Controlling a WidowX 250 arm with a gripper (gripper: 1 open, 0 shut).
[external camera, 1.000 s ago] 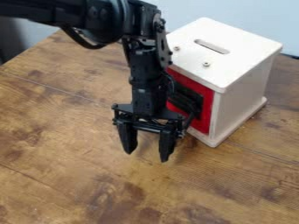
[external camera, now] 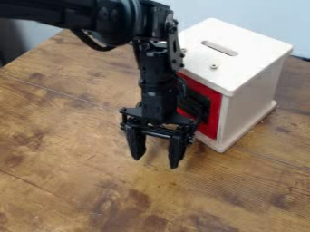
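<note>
My black gripper (external camera: pixel 155 150) points down over the wooden table, in front and to the left of a white box (external camera: pixel 248 82) with a red front panel (external camera: pixel 209 121). Its two fingers are spread apart, with nothing visible between them. The arm covers much of the red panel and whatever dark part lies in it.
The box has a slot and screws on its top and stands at the back right. The wooden table (external camera: pixel 67 163) is bare to the left and in the foreground. A grey wall or edge shows at the back.
Compared with a second ago, the gripper's fingers look just as far apart and the arm has shifted very little.
</note>
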